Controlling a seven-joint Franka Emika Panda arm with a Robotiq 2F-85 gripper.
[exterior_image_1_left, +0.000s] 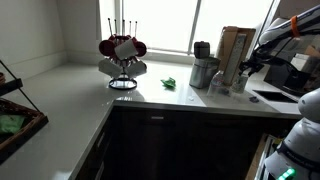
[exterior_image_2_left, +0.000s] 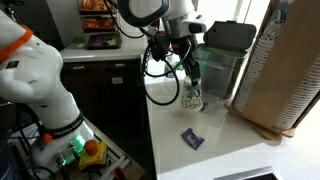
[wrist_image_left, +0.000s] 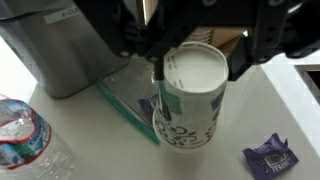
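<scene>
A white cylindrical container with a dark pattern fills the middle of the wrist view, its pale round top towards me. My gripper is right over it, with a finger on either side of that top. The fingers touch the container. In exterior view 2 the container is held in the gripper, just above the white counter. Exterior view 1 shows the container small, near the counter's right end.
A purple packet lies beside the container. On the other side are a clear plastic bag with a green strip, a grey bin and a clear vessel with red markings. A tall brown corrugated piece stands behind.
</scene>
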